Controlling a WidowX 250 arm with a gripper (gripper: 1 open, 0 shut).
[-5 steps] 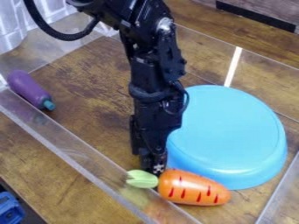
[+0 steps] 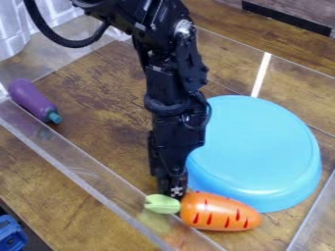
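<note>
My black gripper (image 2: 173, 186) reaches down the middle of the camera view, its tips low at the green-leaved end of an orange toy carrot (image 2: 220, 211). The carrot lies along the near clear wall, to the right of and below the tips. Whether the fingers are open or shut is hidden by the dark body. An upturned light blue bowl or lid (image 2: 257, 152) sits just right of the gripper.
A purple toy (image 2: 31, 100) lies at the left near the clear wall. A blue object (image 2: 8, 235) is outside at lower left. The wooden floor (image 2: 105, 108) is otherwise clear left of the arm.
The carrot and gripper tips have shifted very slightly; otherwise little differs.
</note>
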